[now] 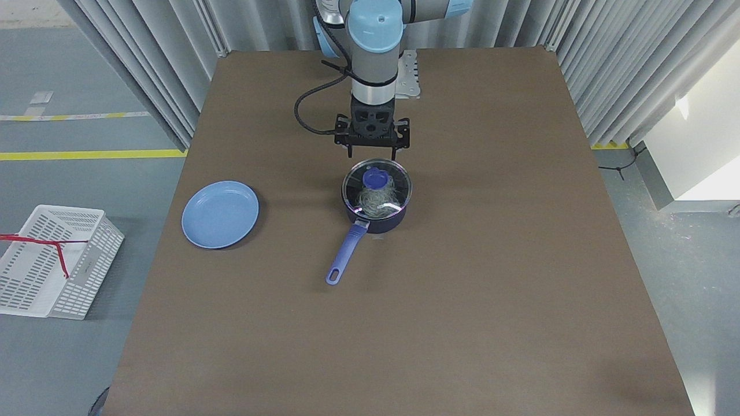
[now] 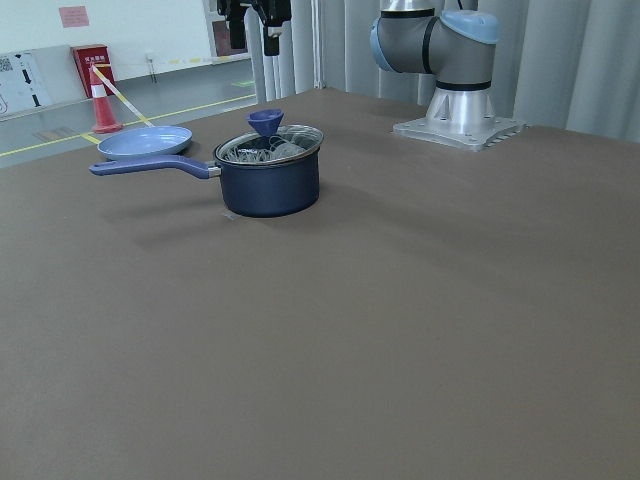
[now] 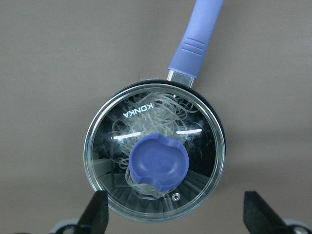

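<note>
A dark blue saucepan [image 1: 381, 225] with a blue handle [image 1: 344, 253] stands on the brown table [image 1: 485, 277]. Its glass lid [image 3: 112, 185] is on, with a blue knob [image 3: 158, 161]; pale tangled strands show through the glass. My gripper [image 1: 372, 152] hangs above and behind the pan. In the wrist view the two fingers stand wide apart at the bottom, with the lid's knob beyond them and nothing held. In the left view the gripper is near the top edge, clear of the knob.
A blue plate [image 1: 219, 214] lies left of the pan. A white crate [image 1: 90, 270] is on the floor left of the table. The table's front and right are clear. The arm's base [image 2: 460, 125] stands at the back edge.
</note>
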